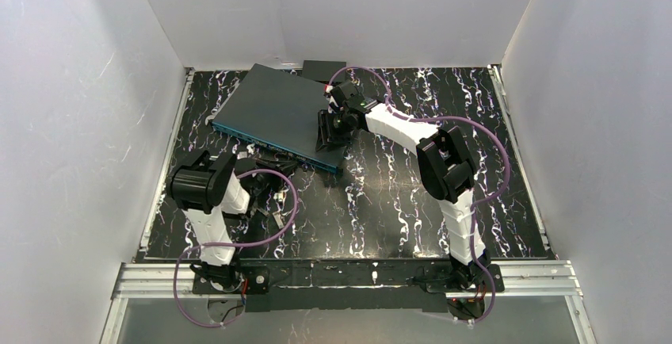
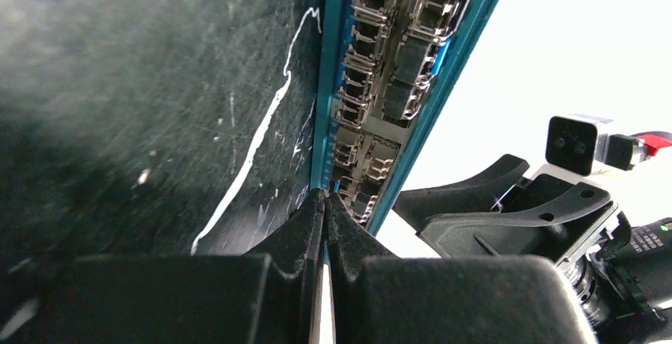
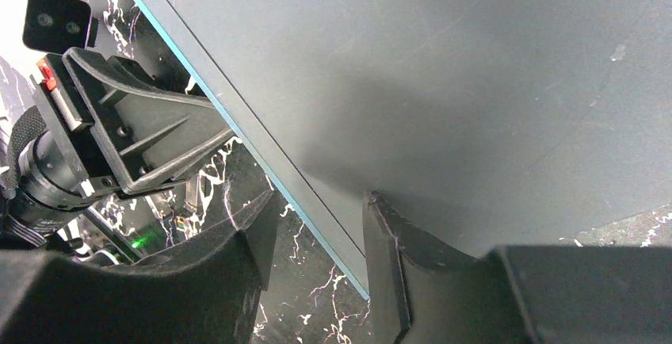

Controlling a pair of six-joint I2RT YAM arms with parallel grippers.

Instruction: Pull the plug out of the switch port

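Note:
The dark-topped switch lies at an angle at the back left. Its teal-edged port face shows rows of metal-framed ports; I cannot make out a plug in any of them. My left gripper is shut just in front of this face, with nothing visible between its fingertips. My right gripper is over the front right corner of the switch. In the right wrist view its fingers stand apart, one over the switch top and the other beyond the front edge. Whether they grip anything is unclear.
Small pale pieces lie on the black marbled table in front of the switch, beside the left arm. A dark flat block sits behind it. Purple cables loop along both arms. The table's middle front is clear.

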